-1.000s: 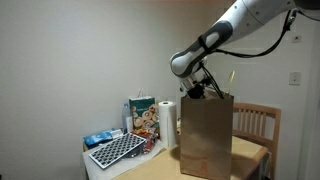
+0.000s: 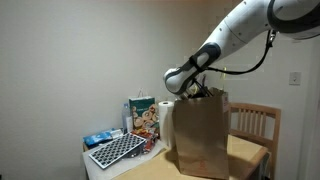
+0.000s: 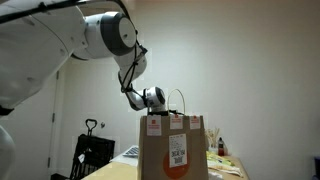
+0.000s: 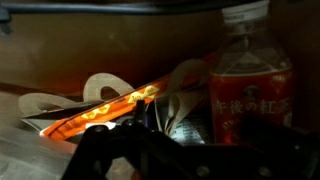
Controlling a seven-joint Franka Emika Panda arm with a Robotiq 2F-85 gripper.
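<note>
A tall brown paper bag (image 2: 203, 138) stands upright on the wooden table, and its printed labels face the second exterior view. My gripper (image 2: 202, 92) reaches down into the bag's open top, so both exterior views lose its fingers behind the paper. Inside, the wrist view is dark: a bottle with a red label and white cap (image 4: 250, 75) stands at the right. To its left lie an orange packet (image 4: 110, 108) and pale looped pieces (image 4: 102, 84). The dark fingers at the bottom of that view are apart, with nothing clearly held between them.
A black-and-white grid tray (image 2: 117, 149) lies at the table's left. Behind it are a clear bottle (image 2: 127, 118), a green patterned bag (image 2: 144, 115) and a white paper roll (image 2: 166, 122). A wooden chair (image 2: 255, 122) stands behind the table.
The arm's wrist has lowered toward the bag's opening and shifted slightly left, and the gripper is deeper inside. The bag itself has barely moved.
</note>
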